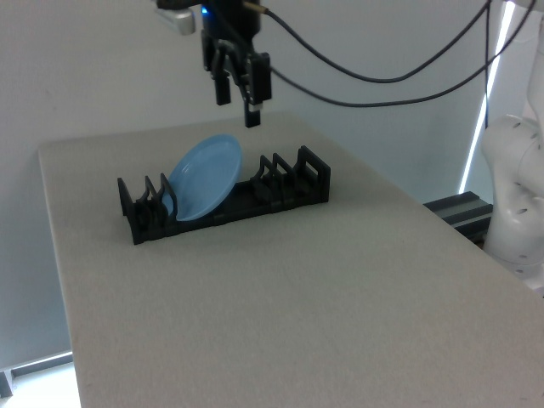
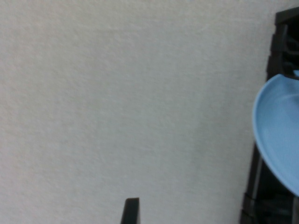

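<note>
A light blue plate (image 1: 204, 177) stands tilted in a black rack (image 1: 251, 204), between the slotted dividers at its left and right ends. The wrist view shows the plate (image 2: 278, 130) at the right edge, with part of the rack (image 2: 261, 186) beneath it. My gripper (image 1: 238, 102) hangs above the plate in the top view, open, with nothing visible between its fingers.
The beige table (image 1: 289, 323) is clear in front of the rack. The white arm base (image 1: 514, 204) stands beyond the table's right edge. Black cables loop across the upper part of the top view.
</note>
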